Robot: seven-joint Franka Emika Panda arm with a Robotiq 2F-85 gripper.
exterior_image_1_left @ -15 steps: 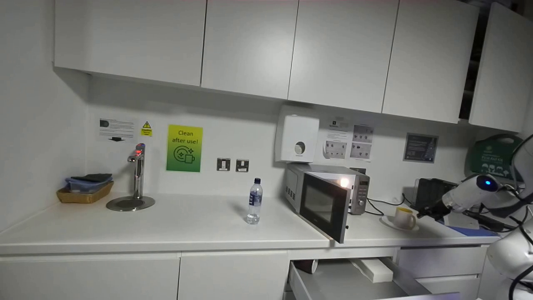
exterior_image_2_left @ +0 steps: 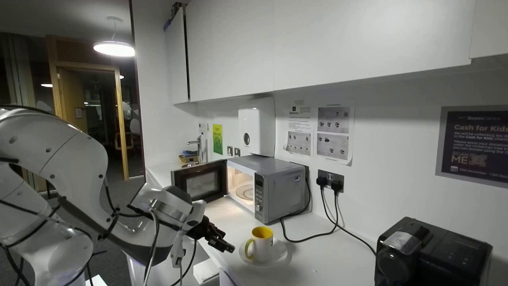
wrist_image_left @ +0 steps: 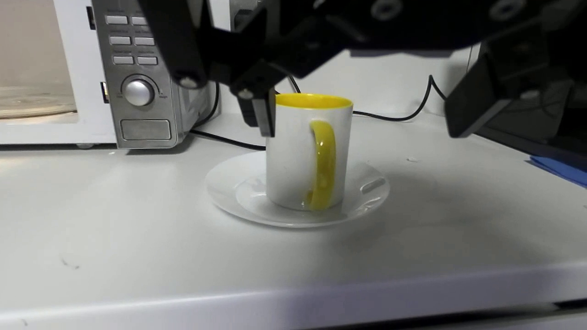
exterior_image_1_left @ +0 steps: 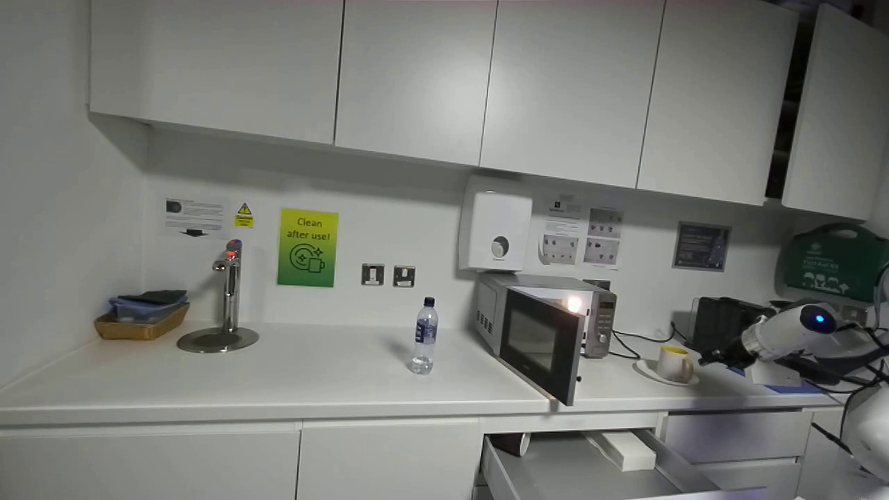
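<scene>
A white mug point(wrist_image_left: 286, 148) with a yellow inside and a yellow handle stands upright on a white saucer point(wrist_image_left: 223, 189) on the counter. In the wrist view the handle faces the camera. My gripper is open, its two fingers point(wrist_image_left: 267, 118) wide apart and nothing held between them. The left finger overlaps the mug's upper left edge in that view; the right one is well clear to the right. Exterior view 2 has the gripper point(exterior_image_2_left: 229, 243) beside the mug point(exterior_image_2_left: 262, 245) on its handle side, with a small gap apparent.
The microwave point(exterior_image_2_left: 281, 190) beyond the mug has its door point(exterior_image_1_left: 537, 342) swung open over the counter. A drawer point(exterior_image_1_left: 567, 475) is pulled out below. A bottle point(exterior_image_1_left: 424, 337) stands farther left. The coffee machine point(exterior_image_2_left: 431, 255) and power cables point(exterior_image_2_left: 309, 238) lie on the other side.
In exterior view 1, the arm's wrist and gripper have lowered slightly and shifted a little right, while the arm behind has changed its pose. The mug and saucer look unmoved.
</scene>
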